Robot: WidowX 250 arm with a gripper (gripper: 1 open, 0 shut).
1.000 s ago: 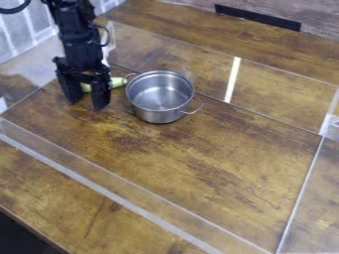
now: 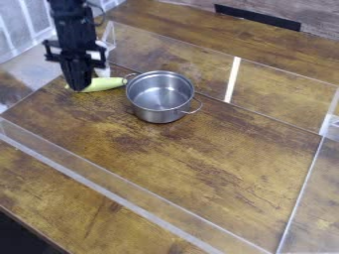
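Note:
My black gripper point(image 2: 67, 77) hangs at the upper left, its tip just above the left end of a pale yellow-green object point(image 2: 97, 84) lying on the wooden table. The gripper looks narrow; whether anything is between its fingers is too small to tell. A steel pot point(image 2: 161, 96) with wire handles stands just right of the green object.
The wooden table point(image 2: 239, 179) is clear to the right and in front. Clear panels or strips border the work area, and a dark bar point(image 2: 259, 15) lies at the back right.
The gripper has risen and moved slightly back, uncovering more of the green object. The pot has not moved.

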